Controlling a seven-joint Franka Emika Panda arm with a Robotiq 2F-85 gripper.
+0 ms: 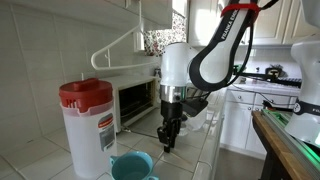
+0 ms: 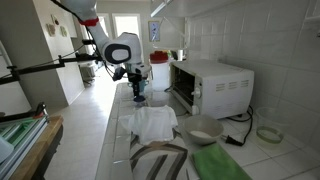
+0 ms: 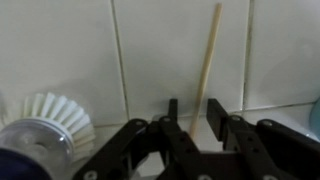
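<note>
A thin, light-brown stick (image 3: 210, 50) runs down the wrist view over white tiles, its lower end passing between the fingers. My gripper points down at the tiles, its black fingers a little apart on either side of the stick. In exterior view 1 the gripper (image 1: 168, 149) hangs low over the counter, behind the teal cup (image 1: 132, 166). The stick cannot be made out there. From the wrist view I cannot tell whether either finger touches the stick.
A clear container with white brush bristles (image 3: 52, 112) stands left of the gripper in the wrist view. A red-lidded canister (image 1: 88, 120) stands by the wall. Farther along are a toaster oven (image 2: 213, 88), a white towel (image 2: 150, 122), a bowl (image 2: 203, 130) and a green cloth (image 2: 218, 164).
</note>
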